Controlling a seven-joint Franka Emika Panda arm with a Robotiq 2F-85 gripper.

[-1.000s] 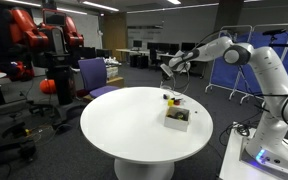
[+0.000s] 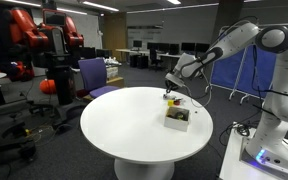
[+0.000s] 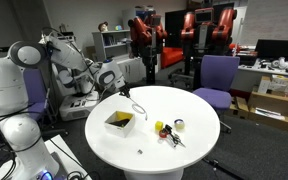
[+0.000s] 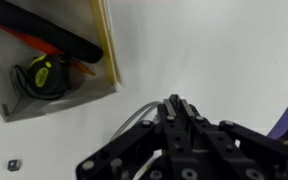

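Note:
My gripper points down over the white table, its fingertips together on a thin grey loop (image 4: 134,118) that looks like cable or wire. In exterior view 2 the loop (image 3: 138,107) shows against the tabletop below the gripper (image 3: 127,93). Beside the gripper stands an open light-coloured box (image 4: 109,45). It holds a black and yellow tape measure (image 4: 42,76), a long black tool (image 4: 59,30) and something red-orange. The gripper is outside the box.
A yellow cup (image 3: 159,125), a white cup (image 3: 179,124) and a red item (image 3: 165,132) stand close together on the round table (image 3: 199,110). A small black piece (image 4: 14,164) lies by the box. Much of the table is bare.
My arm has come back from the far side of the table, nearer its base and lower. The box and the cups appear unmoved.

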